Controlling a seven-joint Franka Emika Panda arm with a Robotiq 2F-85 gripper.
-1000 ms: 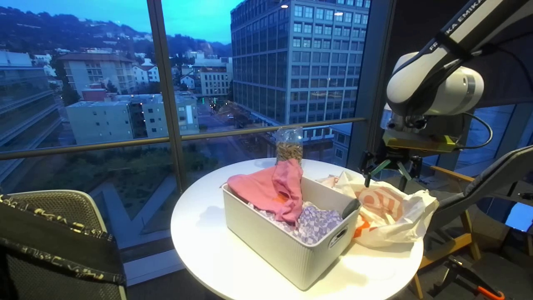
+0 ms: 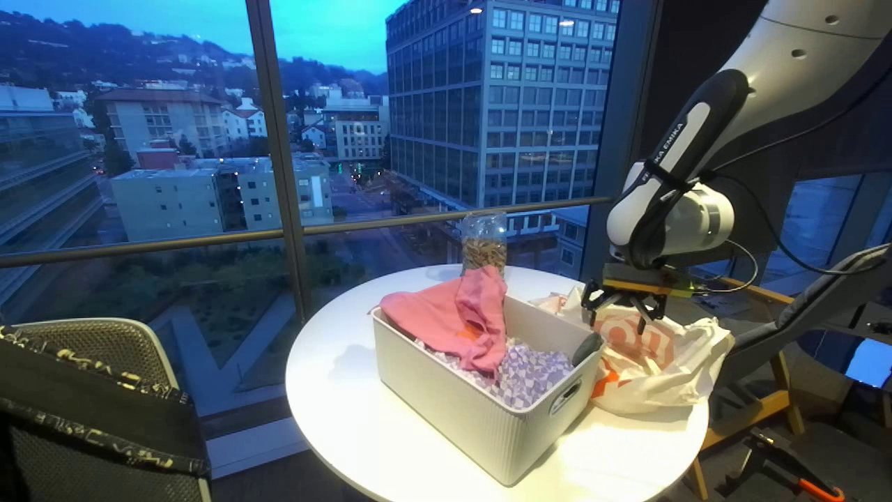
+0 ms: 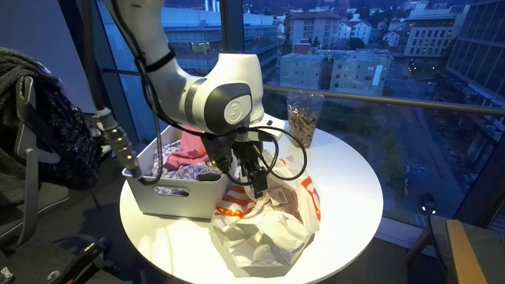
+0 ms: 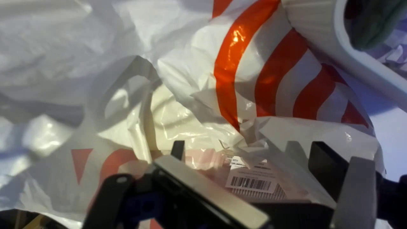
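Note:
My gripper [image 2: 617, 318] is open and points down at the white plastic bag [image 2: 698, 368] with red and orange print. In the wrist view, its two fingers straddle the bag's mouth, where a pinkish package [image 4: 254, 183] with a barcode label shows. Nothing is visibly held between the fingers. Exterior view 2 has the gripper over the side of the bag [image 3: 270, 236] nearer the bin; the arm's cables hide part of it. Whether the fingertips touch the plastic, I cannot tell. A white ribbed bin [image 2: 456, 418] beside the bag contains a pink cloth [image 2: 443, 314] and a purple checkered cloth [image 2: 535, 372].
Behind the bin stands a clear bag of brown pieces [image 3: 303, 124]. Something dark green [image 2: 587, 348] rests at the bin's corner close to my gripper. Bare white tabletop [image 2: 343, 393] shows left of the bin. Chairs and a window rail surround the round table.
My arm has moved left and downward in exterior view 1, bringing the gripper from above the back of the bag to lower over its bin side. Bag and bin look unmoved.

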